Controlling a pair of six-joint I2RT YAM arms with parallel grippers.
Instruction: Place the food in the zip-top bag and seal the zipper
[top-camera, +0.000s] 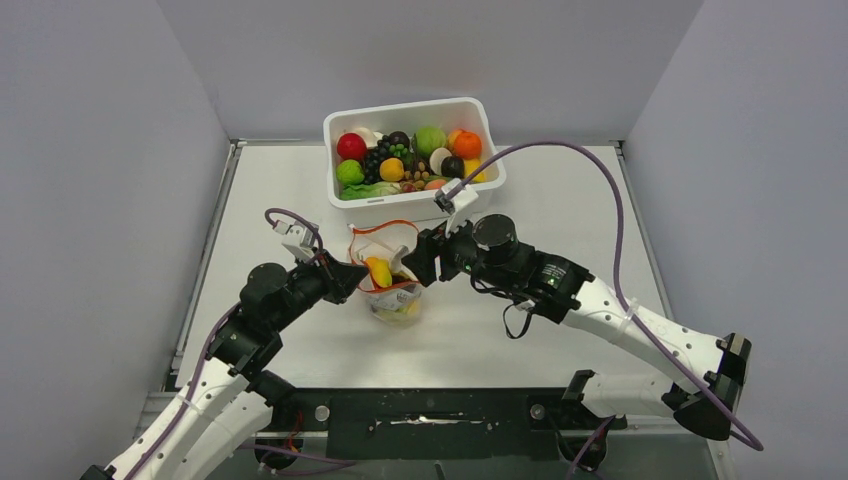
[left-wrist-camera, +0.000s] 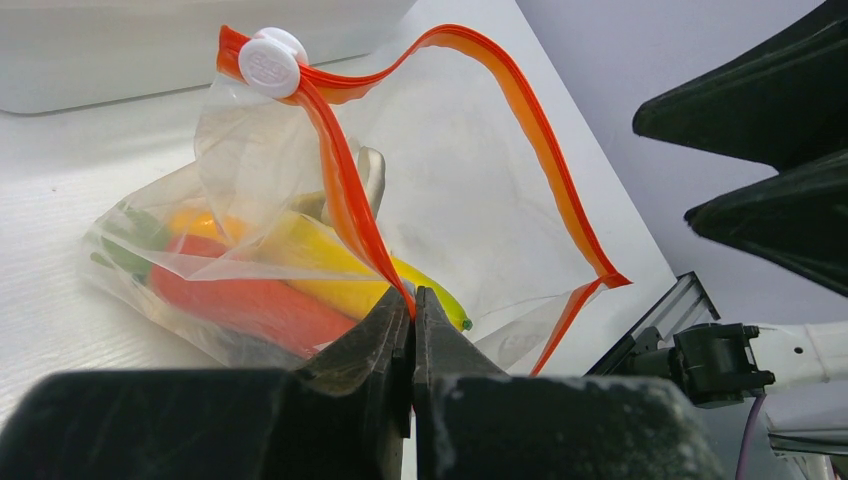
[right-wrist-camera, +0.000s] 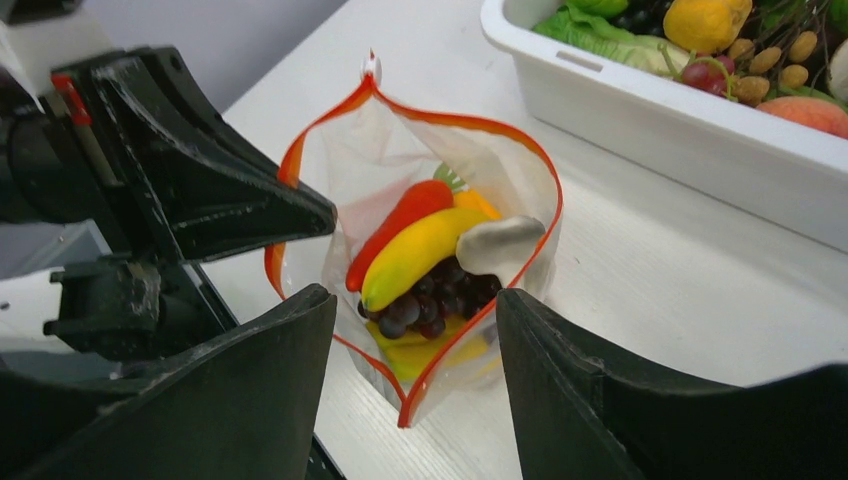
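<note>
The clear zip bag (right-wrist-camera: 470, 365) with orange zipper edges stands with its mouth wide apart. A white slider (left-wrist-camera: 272, 63) sits at one end of the zipper. Inside are a red pepper (right-wrist-camera: 405, 215), a yellow banana-like piece (right-wrist-camera: 420, 250), dark grapes (right-wrist-camera: 430, 305) and a pale mushroom (right-wrist-camera: 492, 245), which rests on the others by the bag's wall. My left gripper is shut on the bag's orange edge. To the right of the bag mouth, my right gripper stands open with nothing between its fingers.
Behind the bag, close to it, a white bin (top-camera: 415, 107) holds several fruits and vegetables. The table (top-camera: 560, 205) is bare to the right and at the far left.
</note>
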